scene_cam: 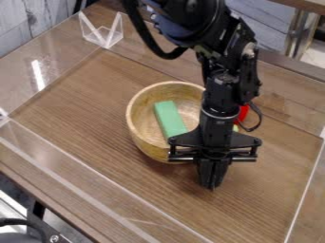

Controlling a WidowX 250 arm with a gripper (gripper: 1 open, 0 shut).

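Observation:
My black gripper (214,167) is low over the bare wood table at the front right of a light wooden bowl (143,114). Its fingertips are close together at the centre; whether anything is between them is hidden or too small to tell. A green block (169,117) lies in the bowl. A red object (242,112) shows at the right behind the arm, partly hidden.
A clear plastic V-shaped stand is at the back left. The table (76,152) is clear to the left, front and right of the bowl.

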